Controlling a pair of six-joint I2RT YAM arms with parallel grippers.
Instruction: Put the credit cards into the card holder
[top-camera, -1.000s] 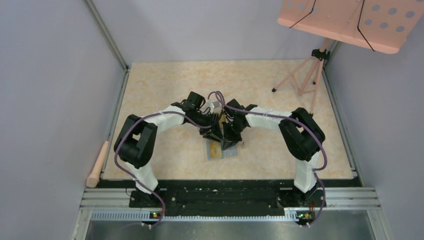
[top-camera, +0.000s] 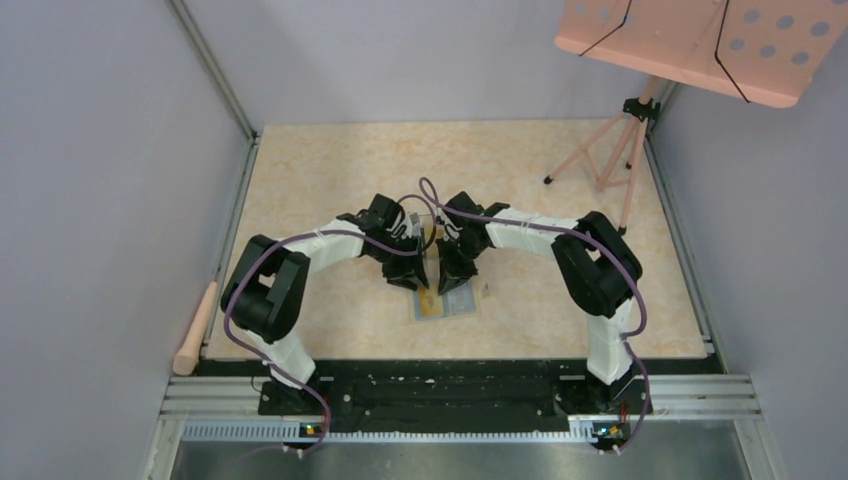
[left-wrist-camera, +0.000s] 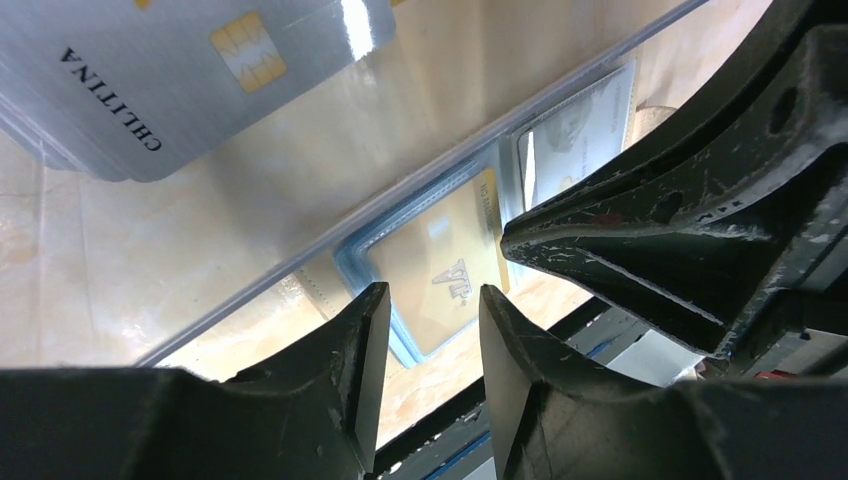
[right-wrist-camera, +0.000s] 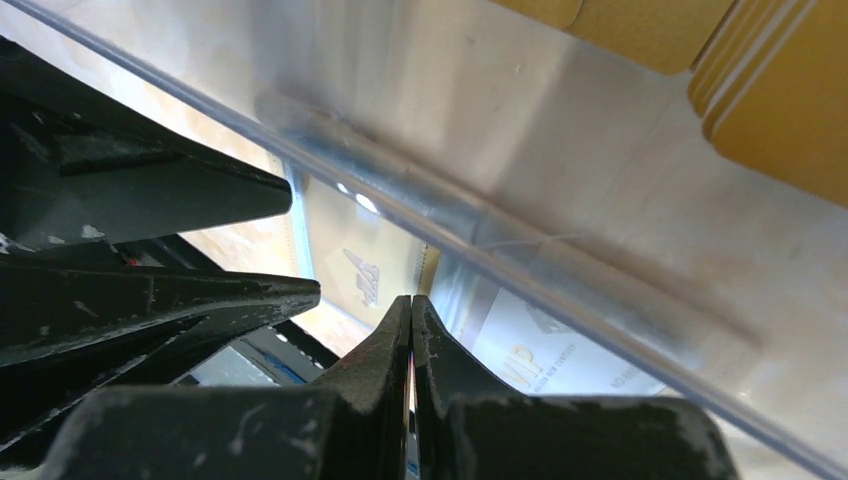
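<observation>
The card holder (top-camera: 446, 311) lies flat near the front middle of the table. A gold card (left-wrist-camera: 440, 265) sits in its left pocket and a silver card (right-wrist-camera: 560, 345) in its right one. Over the gold card, my left gripper is part open with nothing between its fingers. My right gripper is shut close to the line between the two pockets, and no card shows between its fingertips. Behind a clear plastic edge lie loose silver cards (left-wrist-camera: 180, 85) in the left wrist view and gold cards in the right.
A clear plastic edge (right-wrist-camera: 600, 330) runs between the holder and the loose cards, close to both grippers. The two grippers are side by side with little room between them. Open table (top-camera: 330, 310) spreads to either side. A pink tripod (top-camera: 630, 140) stands at the back right.
My left gripper has shifted left, away from the right one, over the gold card. The right gripper has moved slightly left. The holder has stayed in place.
</observation>
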